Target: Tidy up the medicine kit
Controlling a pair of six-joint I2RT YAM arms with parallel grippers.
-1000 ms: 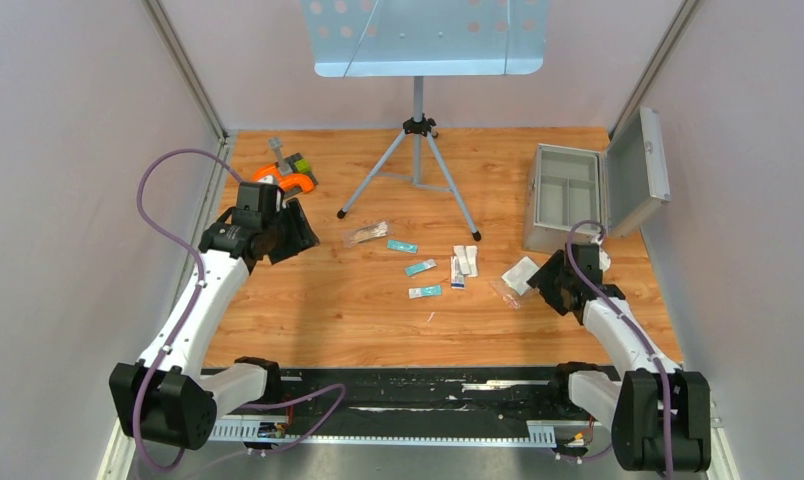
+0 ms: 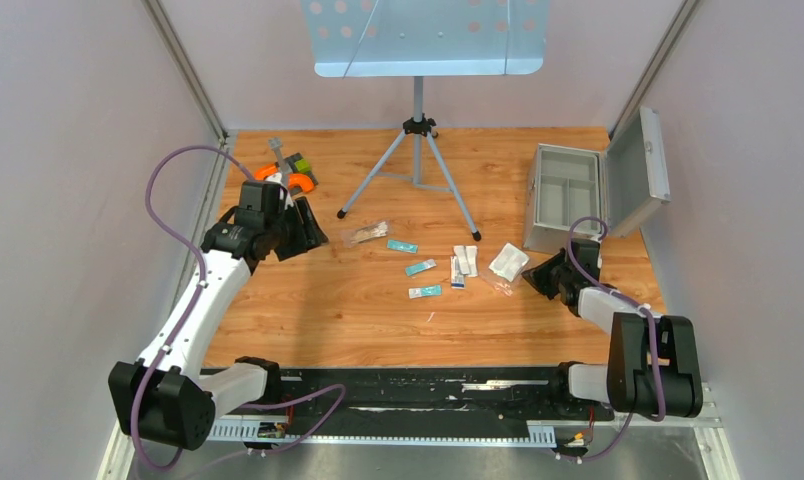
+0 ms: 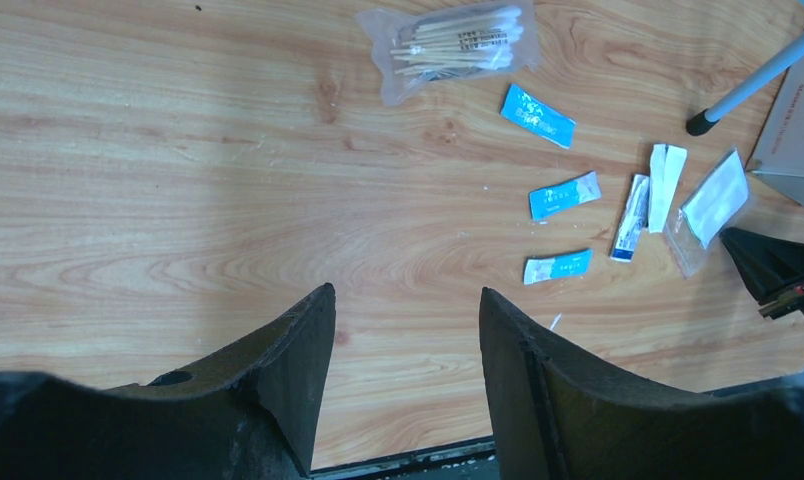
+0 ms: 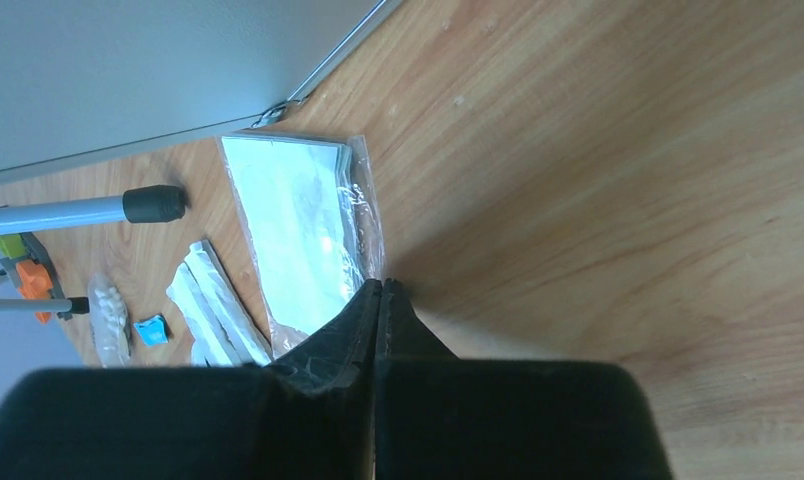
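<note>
The white packet in a clear bag (image 2: 509, 262) lies flat in front of the grey medicine box (image 2: 551, 238), which stands with its lid (image 2: 642, 170) open. My right gripper (image 2: 527, 273) is shut at the packet's right side. In the right wrist view its fingertips (image 4: 366, 300) meet the bag's edge; whether they pinch any film cannot be told. Left of the packet are white strips (image 2: 465, 260), a blue-white sachet (image 2: 458, 274) and teal sachets (image 2: 425, 292). A bag of cotton swabs (image 2: 366, 233) lies further left. Over bare wood, my left gripper hangs open and empty.
A tripod stand (image 2: 418, 152) straddles the back middle, one leg ending near the white strips. Orange and green parts (image 2: 296, 173) lie at the back left. One small white stick (image 2: 431, 316) rests near the front. The left front wood is clear.
The white packet has slid slightly left and back and turned. My right gripper has gone from spread to closed beside it, moving a little left. The left gripper has shifted slightly right.
</note>
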